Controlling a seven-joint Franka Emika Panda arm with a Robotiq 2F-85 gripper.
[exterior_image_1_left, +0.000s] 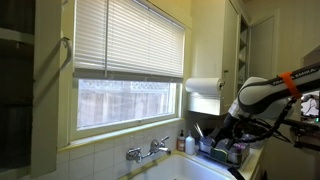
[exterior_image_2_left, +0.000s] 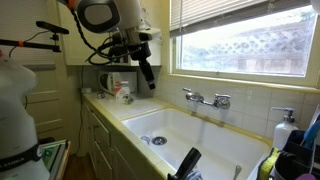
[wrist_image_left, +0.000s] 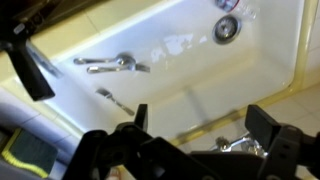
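Observation:
My gripper stands open over the sink (wrist_image_left: 180, 95), with nothing between its fingers. In the wrist view, spoon-like metal utensils (wrist_image_left: 112, 66) lie in the basin, and a fork (wrist_image_left: 114, 101) lies apart from them. The round drain (wrist_image_left: 227, 29) shows near the top, with a clear, glass-like item (wrist_image_left: 229, 4) cut off beside it. In the second exterior view the gripper (exterior_image_2_left: 151, 52) hangs well above the counter and sink edge. In the first exterior view its dark body hides part of the counter; the sink's contents are hidden there.
A wall faucet (exterior_image_2_left: 208, 99) juts over the basin. A soap bottle (exterior_image_2_left: 284, 130) stands at the sink's right end, near dark rack-like items. A white appliance (exterior_image_2_left: 118, 82) sits on the far counter. A green-edged sponge or cloth (wrist_image_left: 30, 152) lies outside the basin.

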